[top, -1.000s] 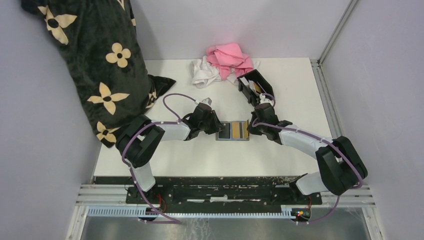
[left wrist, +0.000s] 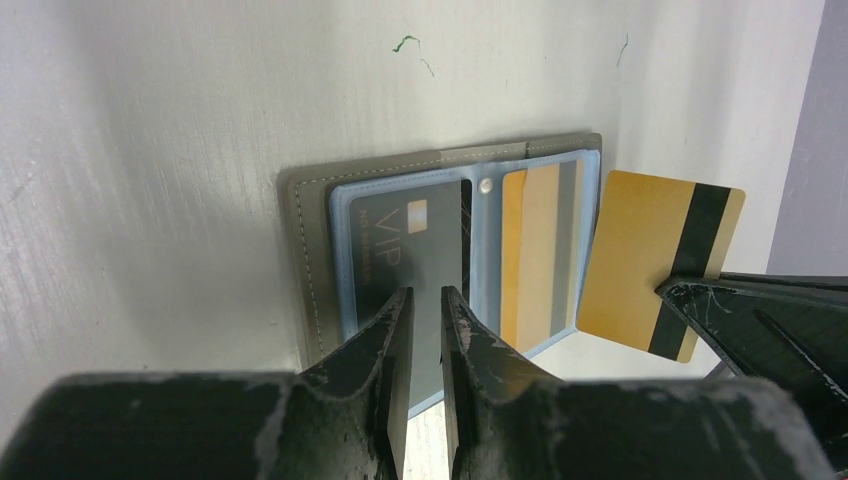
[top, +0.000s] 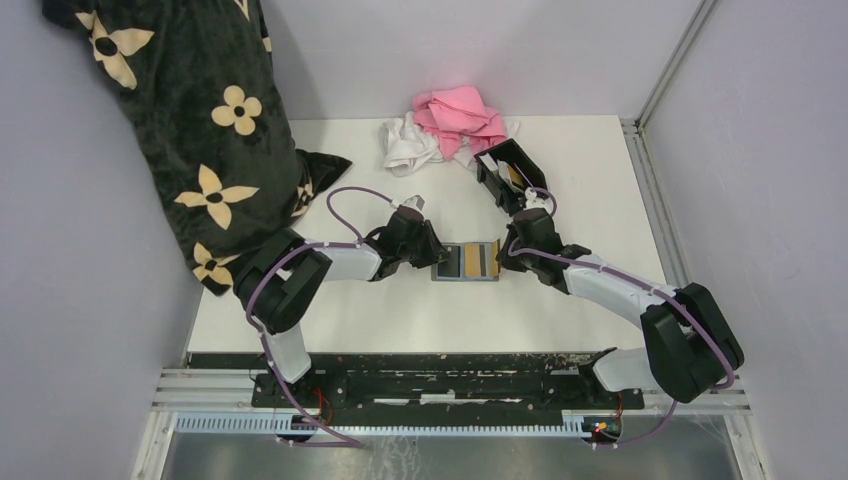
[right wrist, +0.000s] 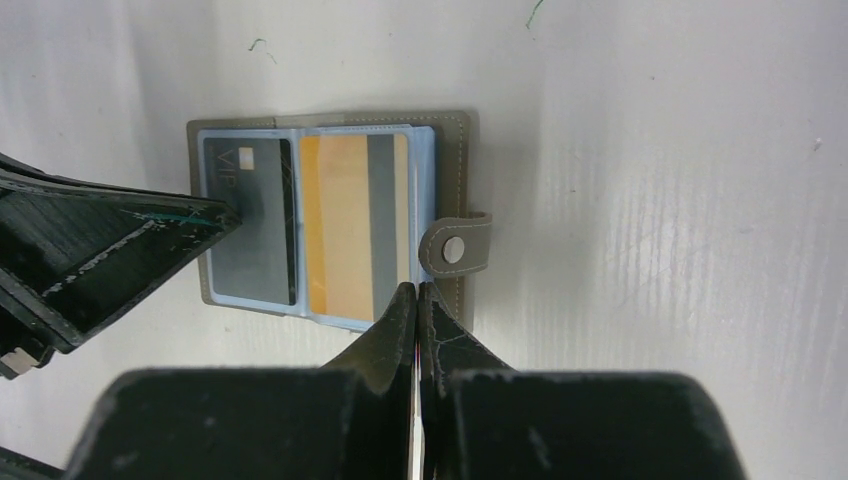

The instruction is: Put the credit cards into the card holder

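The grey card holder [top: 439, 278] lies open on the table. In the left wrist view its left clear sleeve has a black VIP card [left wrist: 430, 250] and its right sleeve a gold card with a dark stripe [left wrist: 540, 260]. Over the black card, my left gripper is slightly open with nothing between its fingers. Another gold card [left wrist: 640, 250] stands beside the holder's right edge, tilted, with my right gripper [top: 503, 258] shut on it. From the right wrist view, the right gripper shows closed fingertips, the card hardly visible edge-on.
A black open box [top: 533, 172] with cards inside stands behind the right gripper. Pink cloth [top: 460, 115] and white cloth [top: 405, 145] lie at the back. The holder's snap strap [right wrist: 468, 245] sticks out on its right. The table's front is clear.
The right arm has shifted slightly to the right over the last second. The left arm looks almost still.
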